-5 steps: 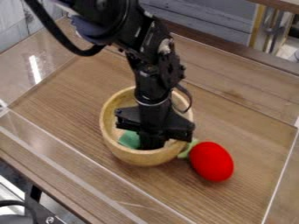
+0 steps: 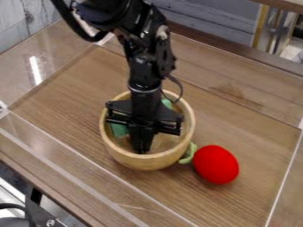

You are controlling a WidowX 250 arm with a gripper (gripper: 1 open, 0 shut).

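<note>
My black arm reaches down from the top centre, and my gripper point(image 2: 144, 133) sits inside a tan wooden bowl point(image 2: 142, 160). A green object point(image 2: 120, 129) lies in the bowl, partly hidden behind the gripper. I cannot make out anything held between the fingertips, which are dark and hard to see. A pale green piece point(image 2: 189, 154) shows at the bowl's right side, beside a red object point(image 2: 215, 165) on the table.
The wooden table point(image 2: 66, 97) is clear to the left, behind and at the far right. A white wall stands at the upper left, and a dark cable lies at the lower left edge.
My gripper has shifted slightly left and up within the bowl. The bowl has stayed in place, and the red object sits about where it was a second ago.
</note>
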